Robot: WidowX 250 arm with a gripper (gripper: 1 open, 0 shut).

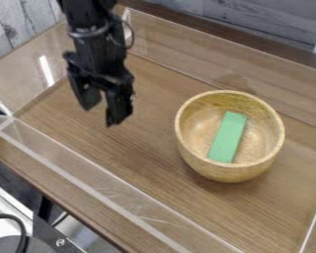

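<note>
My black arm reaches down from the top left to the gripper (pixel 99 125), which hangs over the wooden surface left of a tan bowl (pixel 200 114). Its dark fingers point downward and stand apart, with nothing visible between them. A green rectangular block (pixel 225 138) lies inside the bowl, near its middle.
The wooden surface (pixel 121 208) is bare in front of the gripper and around the bowl. A pale line crosses it at the lower left. A pale wall is at the upper left, behind the table.
</note>
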